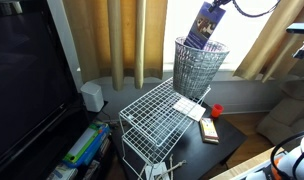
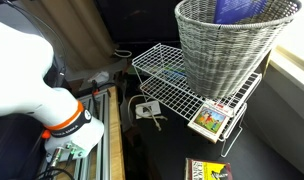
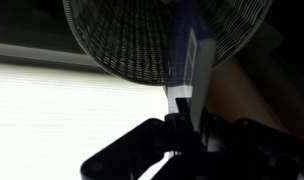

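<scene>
A thin blue book or case (image 1: pixel 205 25) with a picture on its cover stands tilted at the mouth of the grey wicker basket (image 1: pixel 199 72). Its lower end is inside the rim. My gripper is shut on the upper end of this book, which appears edge-on in the wrist view (image 3: pixel 188 65). Below it, the basket's woven inside (image 3: pixel 122 40) shows. In exterior view 2 only a blue part of the book (image 2: pixel 235 10) is visible above the basket (image 2: pixel 227 55). The gripper is out of that frame.
The basket stands on a white wire rack (image 1: pixel 157 118) on a dark table. A picture-covered case (image 2: pixel 208 119), another case (image 2: pixel 208 170) and a red cup (image 1: pixel 217 111) are nearby. Curtains and a window are behind; a black screen (image 1: pixel 27 75) is at left.
</scene>
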